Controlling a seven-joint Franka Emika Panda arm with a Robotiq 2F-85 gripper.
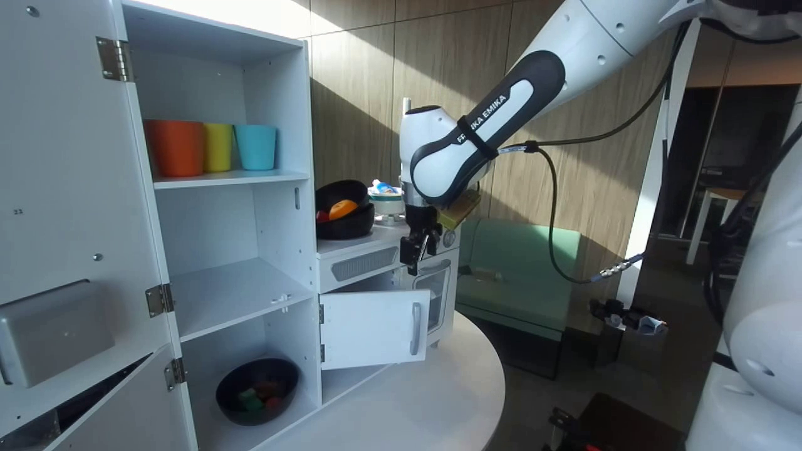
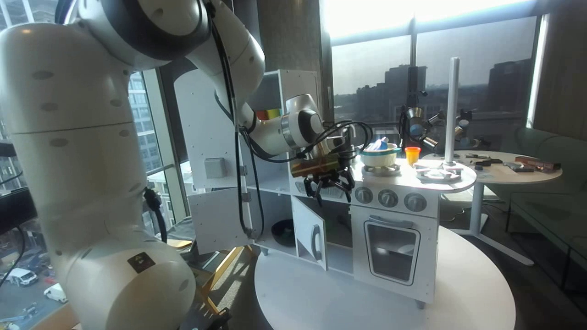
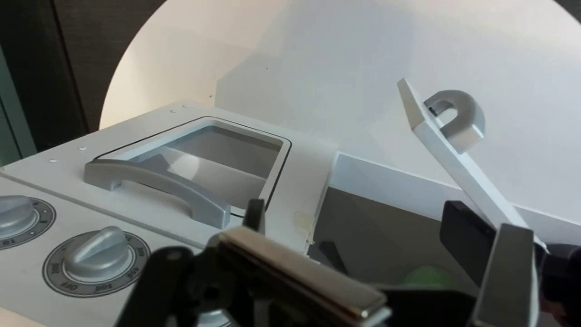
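My gripper (image 1: 421,255) hangs above the low cabinet door, its fingers pointing down. In the wrist view its fingers (image 3: 468,240) are spread wide with nothing between them. The small white cabinet door (image 1: 376,327) stands part open, with a grey handle (image 3: 468,117) on its outer face; from exterior view 2, the gripper (image 2: 333,192) appears clear of the door's top edge. A green item (image 3: 429,277) shows dimly inside the cabinet, partly covered by my gripper. Left of the opening in the wrist view is the closed oven door (image 3: 305,180).
A pot (image 2: 379,156) and an orange cup (image 2: 412,154) stand on the stovetop. Stacked black bowls (image 1: 353,222) sit on the counter. Coloured cups (image 1: 255,146) line the upper shelf, and another black bowl (image 1: 257,391) rests below. The round table (image 1: 451,391) is clear in front.
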